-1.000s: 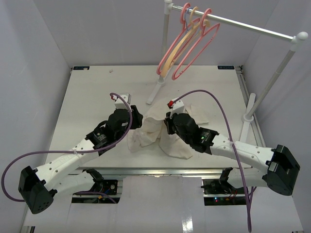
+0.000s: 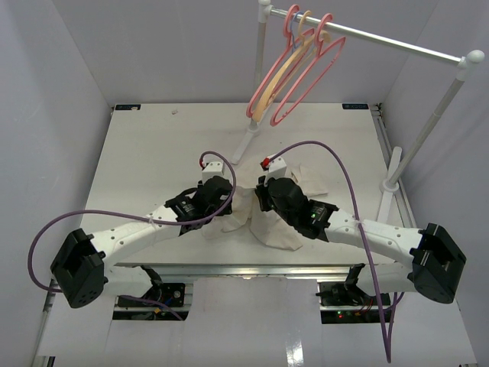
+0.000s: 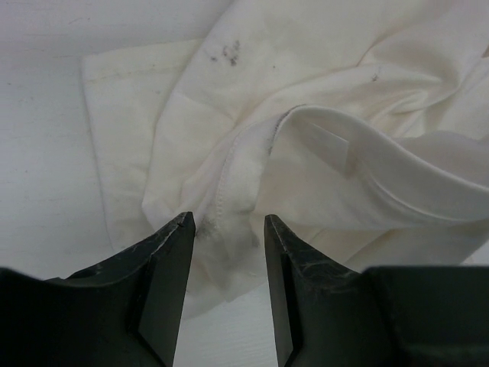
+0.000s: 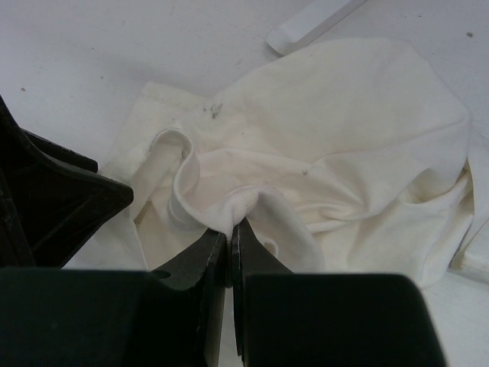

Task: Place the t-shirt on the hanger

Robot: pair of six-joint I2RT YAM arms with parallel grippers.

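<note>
A cream t-shirt (image 2: 271, 225) lies crumpled on the table below both arms; its folds fill much of the left wrist view (image 3: 321, 69) and right wrist view (image 4: 351, 107). My right gripper is shut on a pinched, raised fold of the shirt. My left gripper hangs over the shirt's left part, fingers parted around a stitched fold; whether it touches the cloth I cannot tell. Several hangers (image 2: 267, 95), pink, wooden and blue, hang high on the white rack's rail (image 2: 386, 40).
The rack's left foot (image 2: 244, 141) stands behind the shirt, its right foot (image 2: 388, 187) at the table's right side. Bare table (image 2: 134, 160) lies to the left and at the back. The front edge (image 2: 229, 269) runs beneath the arms.
My left gripper has moved right, over the shirt and closer to my right gripper. The right arm has shifted only slightly, still at the cloth.
</note>
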